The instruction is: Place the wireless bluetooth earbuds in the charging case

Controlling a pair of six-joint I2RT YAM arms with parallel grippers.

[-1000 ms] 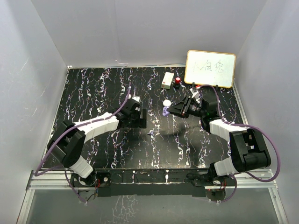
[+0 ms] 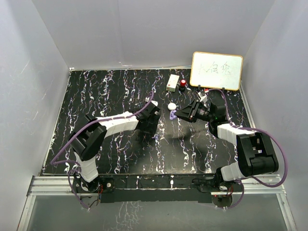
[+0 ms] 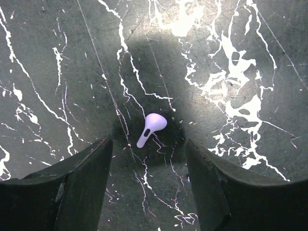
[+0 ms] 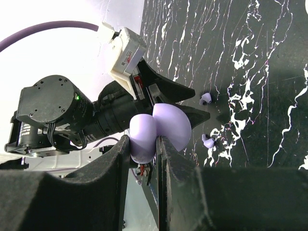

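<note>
My right gripper is shut on the lilac charging case (image 4: 172, 126), whose two rounded halves stand spread apart above its fingertips. In the top view the case (image 2: 173, 115) is held up at the right gripper's tip, left of the arm. My left gripper is partly open over the table, fingers apart with nothing gripped. A lilac earbud (image 3: 153, 126) lies on the marble below, in line with that gap. The right wrist view shows this earbud (image 4: 205, 98) just beyond the left fingertips and a second earbud (image 4: 208, 141) farther along.
A white round object (image 2: 172, 106) sits just behind the case. A small white box (image 2: 173, 83), a red-capped bottle (image 2: 182, 84) and a whiteboard (image 2: 215, 71) stand at the back. The front middle of the table is mostly clear.
My left arm has swung rightward across the table, bringing its gripper over the near earbud. The right arm and the case have moved only slightly.
</note>
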